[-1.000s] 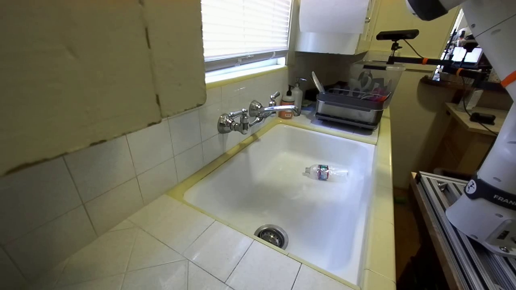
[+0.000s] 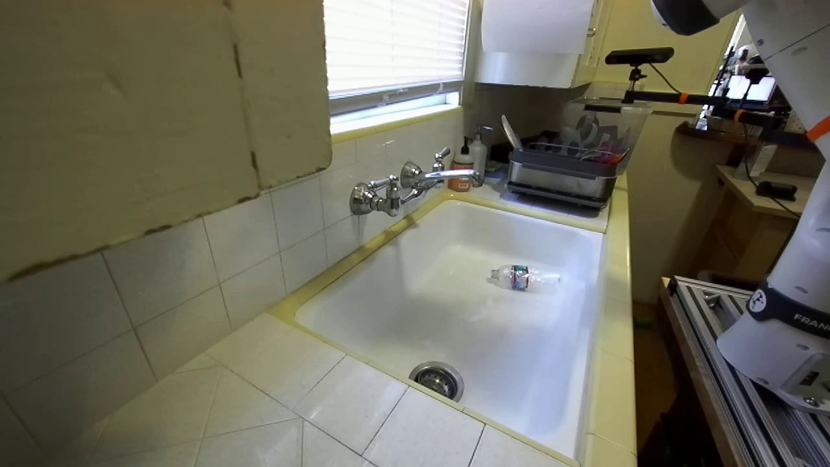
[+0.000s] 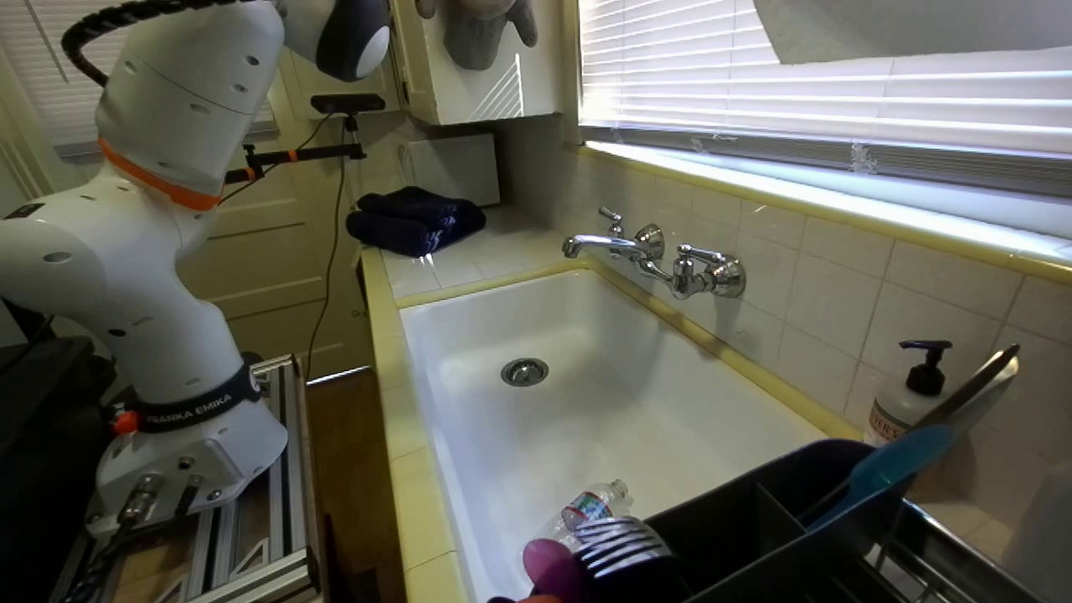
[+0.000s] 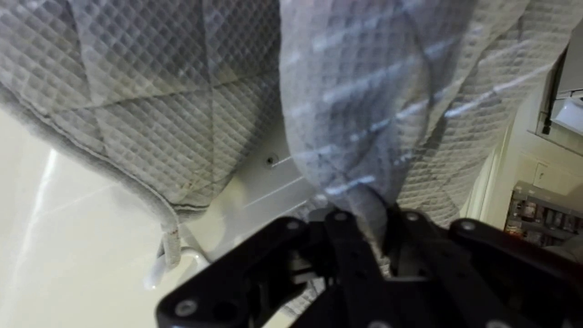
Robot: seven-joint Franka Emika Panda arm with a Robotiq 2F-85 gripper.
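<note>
Grey quilted cloth, looking like oven mitts, fills much of the wrist view. My gripper is shut on a narrow, bunched fold of the right-hand grey mitt [image 4: 355,109]. A second quilted piece [image 4: 147,125] hangs to the left, its corner loop [image 4: 171,248] at a white hook [image 4: 191,257]. In exterior view 2, a grey mitt [image 3: 476,38] shows at the top edge, in front of the cabinet. The gripper itself lies outside both exterior views.
A white cabinet [image 3: 538,85] stands right behind the hanging cloth. Below is the sink [image 2: 373,311] with a clear plastic bottle [image 2: 525,277] in it. Dark folded cloth [image 3: 417,219] lies on the counter; a dish rack [image 2: 560,175] stands at the sink's other end.
</note>
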